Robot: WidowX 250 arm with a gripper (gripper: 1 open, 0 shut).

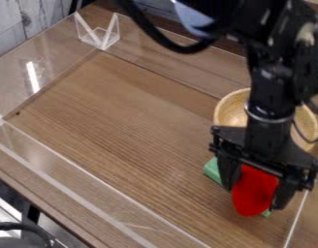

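My black gripper (259,163) is low on the right, open, its fingers reaching down around the upper part of a red rounded object (255,194). The red object lies on a light green piece (216,171), whose left end shows beside the gripper. Whether the fingers touch the red object I cannot tell.
A light wooden bowl (233,107) stands behind the gripper, partly hidden by the arm. A clear acrylic corner piece is at the far upper left. The left and middle of the wooden table (97,116) are clear.
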